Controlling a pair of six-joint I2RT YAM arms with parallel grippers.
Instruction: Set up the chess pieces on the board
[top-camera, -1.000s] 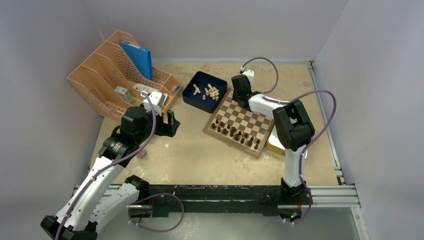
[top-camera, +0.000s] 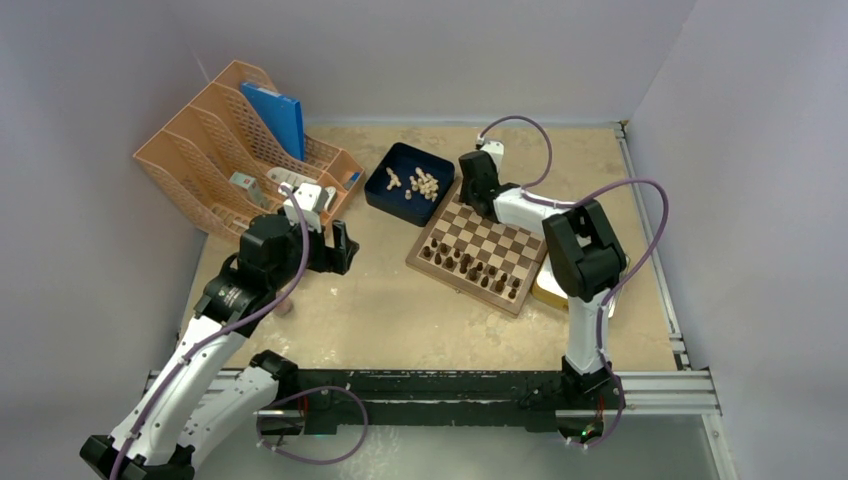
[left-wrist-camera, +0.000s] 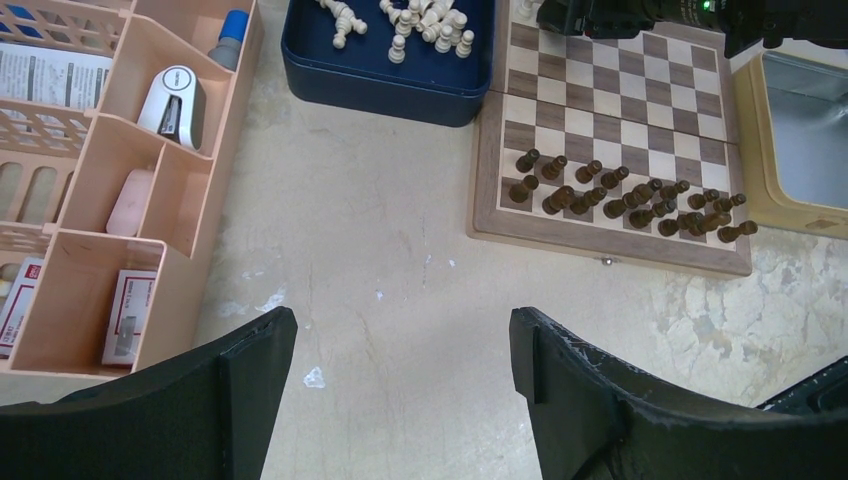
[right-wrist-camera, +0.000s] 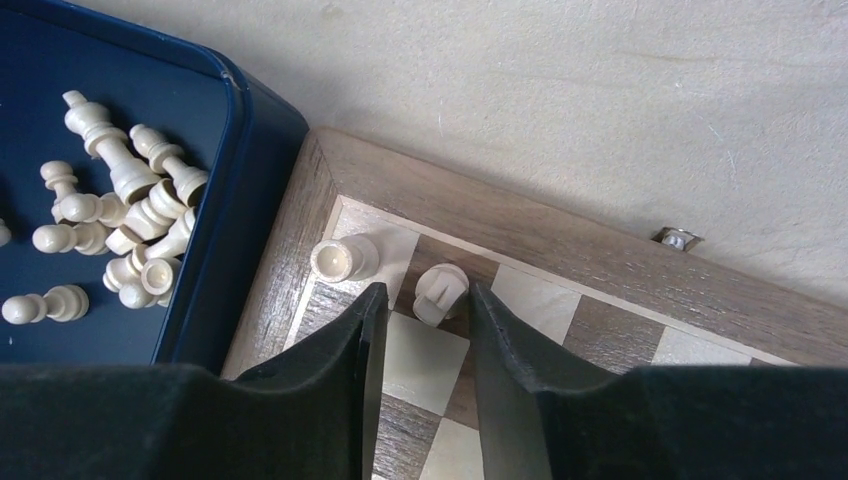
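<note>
The wooden chessboard (top-camera: 512, 243) carries rows of dark pieces (left-wrist-camera: 640, 205) along its near side. At the far corner a white rook (right-wrist-camera: 345, 258) stands upright on the corner square. Beside it, on a dark square, is a white knight (right-wrist-camera: 441, 290) seen from above. My right gripper is open around the knight, with a gap at its left and the right finger very near or touching. More white pieces (right-wrist-camera: 125, 170) lie in the dark blue bin (top-camera: 408, 150). My left gripper stands open over bare table, left of the board, with nothing between its fingers.
A peach organizer (top-camera: 240, 150) with a blue folder and small items fills the left back. A yellow-rimmed container (left-wrist-camera: 805, 130) sits at the board's right. The bin abuts or nearly abuts the board's corner. The table's front middle is clear.
The right arm has shifted slightly left in the top view. The knight stays on its square. The left arm stands still.
</note>
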